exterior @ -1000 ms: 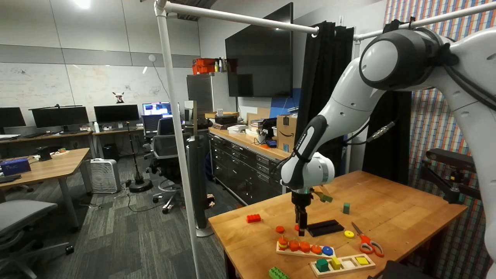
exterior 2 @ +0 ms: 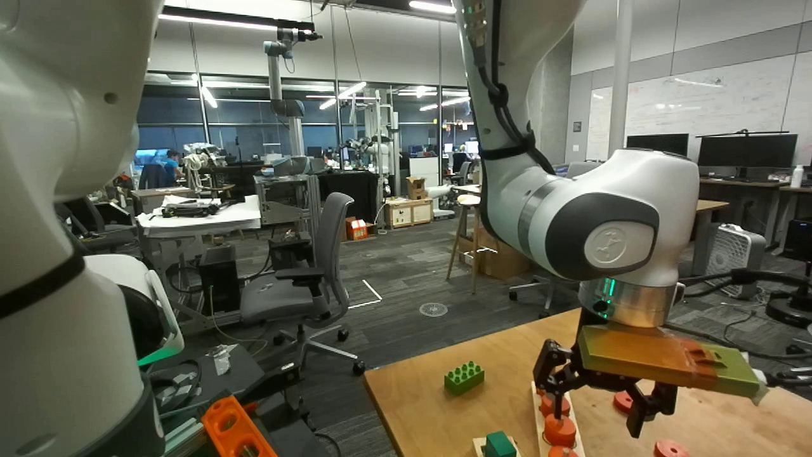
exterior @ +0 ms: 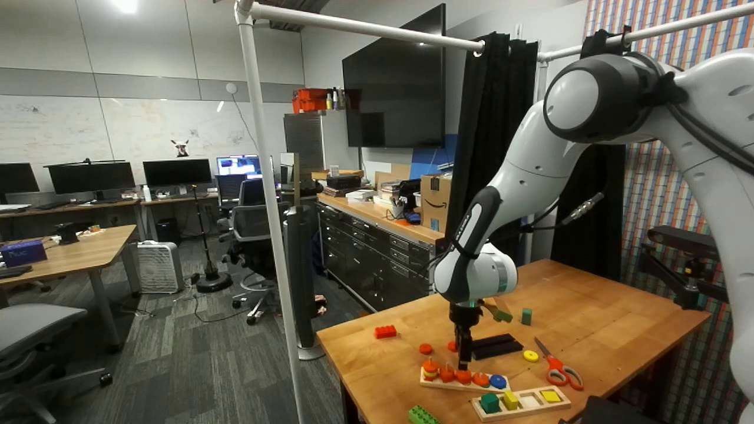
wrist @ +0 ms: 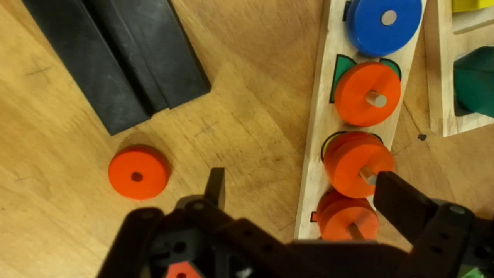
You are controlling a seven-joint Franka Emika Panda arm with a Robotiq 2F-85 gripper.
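Observation:
My gripper is open above the table, its fingers wide apart with nothing held between them. A wooden peg board (wrist: 312, 120) passes beneath, carrying orange-red discs stacked on pegs and a blue disc (wrist: 368, 32). In the wrist view, the right fingertip overlaps the edge of an orange disc stack (wrist: 359, 169); whether they touch, I cannot tell. A loose red-orange disc (wrist: 139, 173) lies flat to the left of the left finger. Another loose disc (exterior 2: 670, 448) shows at the lower edge of exterior view 2.
A black grooved block (wrist: 120, 51) lies near the board. Beside it are a shape tray (exterior: 521, 406) with green and yellow blocks, orange scissors (exterior: 558, 371), a yellow ring (exterior: 531, 356), a red brick (exterior: 385, 331) and a green brick (exterior 2: 464, 377). The table's far right is clear.
In exterior view 1 my gripper has come down and shifted slightly right, closer to the peg board. The objects on the table look unmoved.

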